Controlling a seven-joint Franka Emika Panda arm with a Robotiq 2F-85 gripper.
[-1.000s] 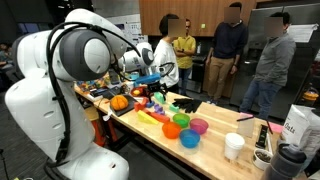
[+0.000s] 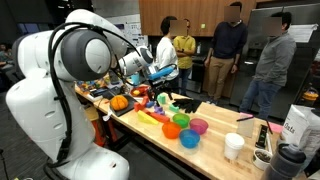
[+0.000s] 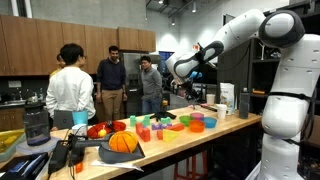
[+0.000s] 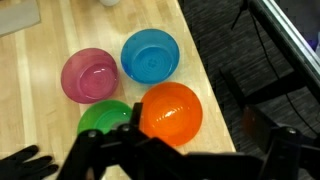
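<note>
My gripper is open above the table, with no object visible between its dark fingers. Under it in the wrist view are an orange bowl [image 4: 171,113], a blue bowl [image 4: 150,56], a pink bowl [image 4: 89,76] and a green bowl [image 4: 103,117], the last partly covered by the gripper. All four look empty and stand close together. From the first exterior side, the orange bowl [image 2: 181,119] and the blue bowl [image 2: 190,139] sit toward the table's near edge. Small gripper details are hard to make out there.
A white cup [image 2: 233,146] and dark containers [image 2: 285,162] occupy the table's right end. At the other end are an orange ball [image 3: 123,143] and several colored blocks. People stand behind the table. Bare wood [image 2: 215,165] shows in front of the cup.
The gripper end has turned and shifted slightly rightward in exterior view 1. The person in white behind the table has moved. The bowls look unmoved.
</note>
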